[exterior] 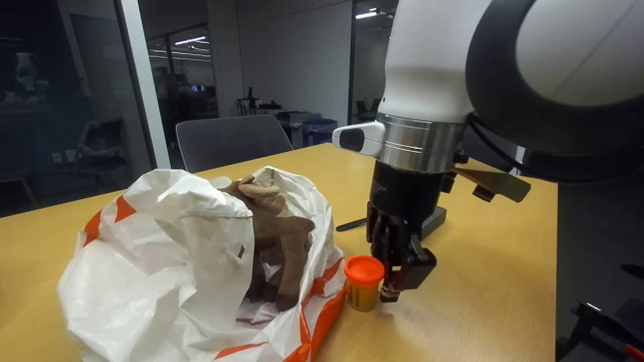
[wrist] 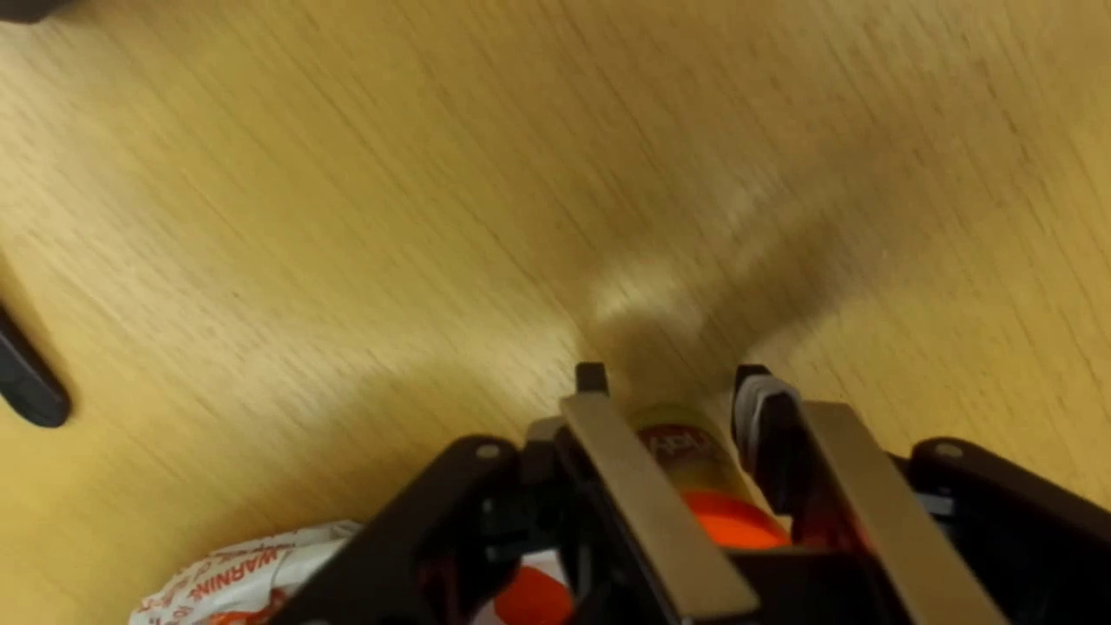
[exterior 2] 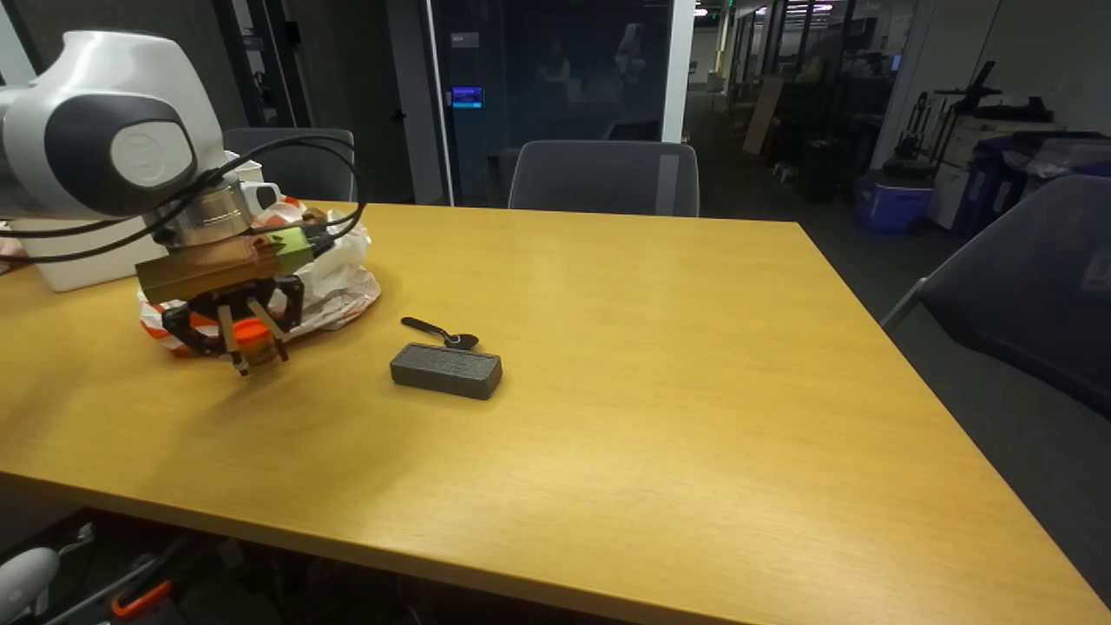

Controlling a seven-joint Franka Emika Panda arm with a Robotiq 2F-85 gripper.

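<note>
A small tub (exterior: 362, 295) with an orange lid and a yellow body stands upright on the table, close beside the plastic bag. My gripper points down at it with its fingers apart, the fingers part open. In the wrist view the tub (wrist: 694, 458) shows in the gap between the two fingers, its lid partly hidden by them. Whether either finger touches it, I cannot tell. From the second exterior view, the tub's orange lid (exterior 2: 251, 330) appears behind and between the fingers.
The white and orange bag (exterior: 139, 271), lying open with a brown plush toy (exterior: 287, 241) inside, borders the tub's left side. A dark grey block (exterior 2: 445, 371) and a black spoon (exterior 2: 424, 327) lie together farther along the table (exterior 2: 677, 448), which is otherwise broadly clear.
</note>
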